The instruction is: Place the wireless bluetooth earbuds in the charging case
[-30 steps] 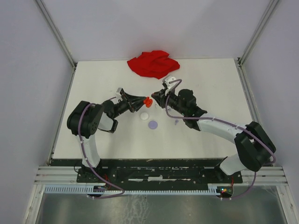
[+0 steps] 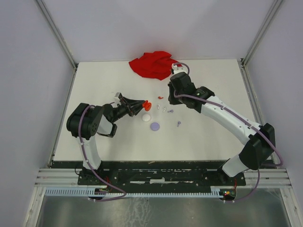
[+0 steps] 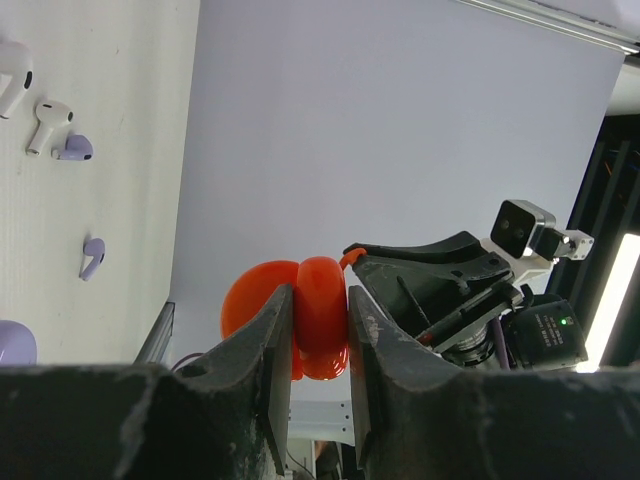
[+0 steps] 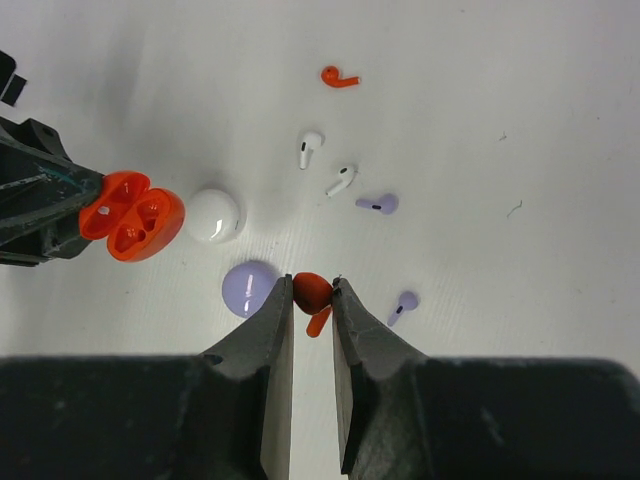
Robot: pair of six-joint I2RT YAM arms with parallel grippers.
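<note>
My left gripper is shut on the red charging case, whose lid is open. Two empty-looking hollows show inside the case in the right wrist view. A red earbud is pinched between the fingertips of my right gripper, its stem pointing down past them. In the top view that gripper is to the right of the case and apart from it. The other red earbud lies on the table beyond the white earbuds.
White earbuds and purple earbuds lie loose on the table. A closed white case and a purple case stand near the red one. Red cloth is at the back. The right side of the table is clear.
My right gripper was close to the red case a second ago and has moved away to the right and back. The left gripper with the case has shifted slightly left.
</note>
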